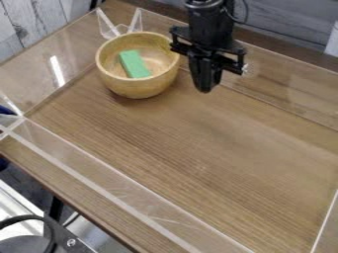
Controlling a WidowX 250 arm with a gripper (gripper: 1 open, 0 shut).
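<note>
My black gripper (205, 75) hangs at the top centre of the camera view, just right of a wooden bowl (117, 85) that stands at the upper left. Inside the bowl lies a green block (133, 63). The gripper appears shut, with nothing visible between its fingers; it is outside the bowl, over bare wood.
A clear angular object (119, 22) stands behind the bowl. The wooden surface (199, 168) is clear across the middle, front and right. Black cables (30, 235) lie at the lower left corner.
</note>
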